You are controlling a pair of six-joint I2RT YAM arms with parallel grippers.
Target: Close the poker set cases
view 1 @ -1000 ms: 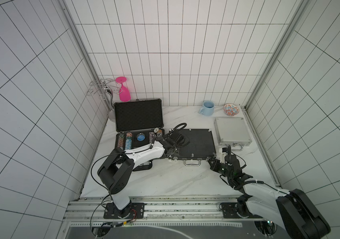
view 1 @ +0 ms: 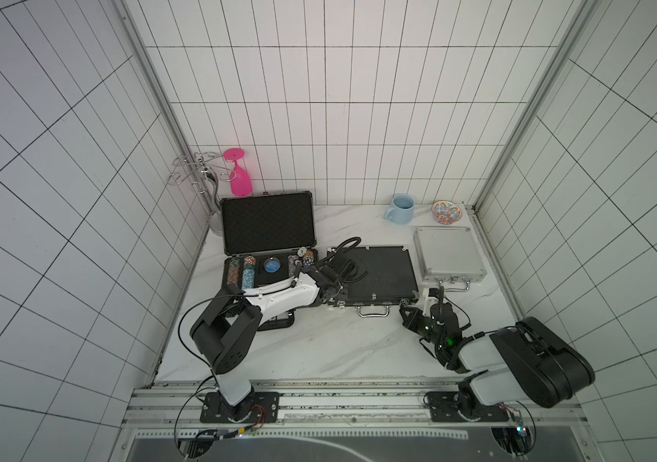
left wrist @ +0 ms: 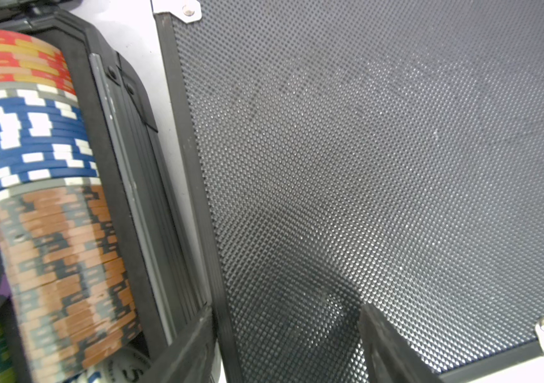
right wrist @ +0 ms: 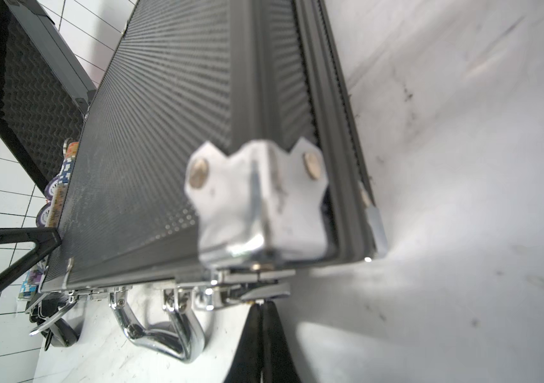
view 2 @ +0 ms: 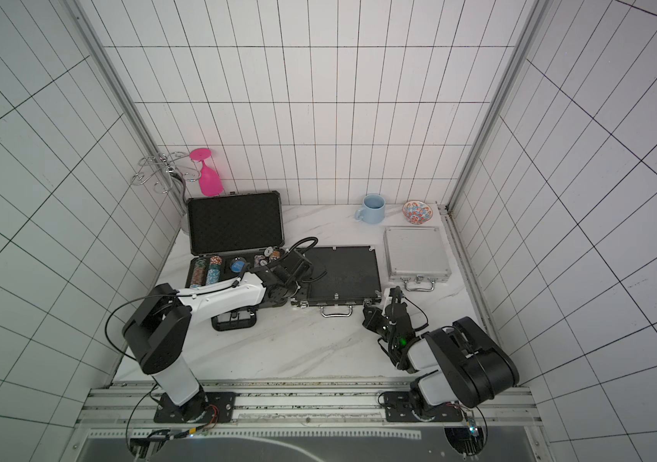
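Three cases are on the table. The left one [view 1: 268, 223] has its lid standing up, with chip stacks in its base. In the middle lies a black case [view 1: 382, 273] with its lid down. The silver case [view 1: 450, 254] at the right is closed too. My left gripper is part open over the black lid's front-left corner, nothing between its fingers. My right gripper is shut at the black case's front-right latch [right wrist: 253, 290]; its fingertips lie just under the latch, and whether they touch it is unclear. Nothing shows between them.
A blue mug [view 1: 400, 208] and a patterned bowl [view 1: 446, 212] stand at the back right. At the back left, a pink goblet [view 1: 239, 173] hangs on a metal rack [view 1: 199, 171]. The front middle of the table is clear.
My right arm's elbow has swung inward, while its gripper has stayed by the latch and shifted only slightly. The black case has slid a little toward the back. My left arm looks still.
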